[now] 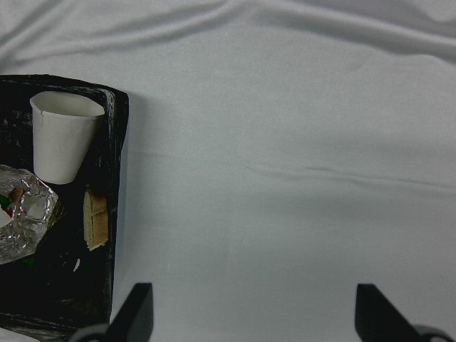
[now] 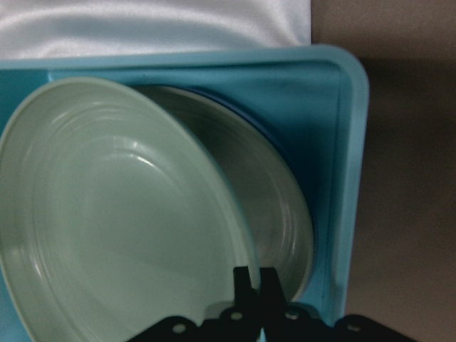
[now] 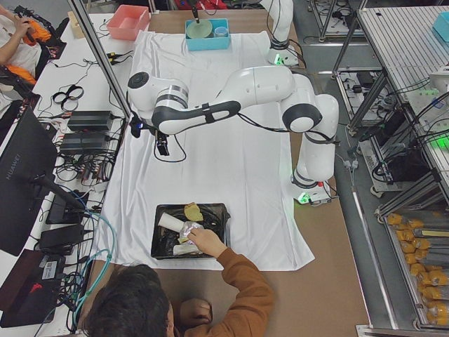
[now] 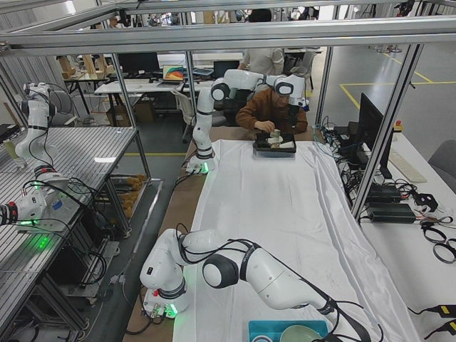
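A black tray [image 1: 92,299] holds a paper cup [image 1: 64,142], crumpled foil [image 1: 21,224] and a bread piece [image 1: 95,219]; in the left camera view a person's hand [image 3: 207,241] is in it. My left gripper stands open above the cloth beside the tray, nothing between its fingertips. At the far end, my right gripper is closed on the rim of a pale green plate [image 2: 114,214], held over another plate [image 2: 278,214] in a blue bin [image 2: 345,178].
White cloth [image 3: 210,168] covers the table between tray and bin, mostly clear. A monitor [image 3: 24,182], cables and boxes crowd the side table. A pink bin [image 3: 128,24] stands beyond.
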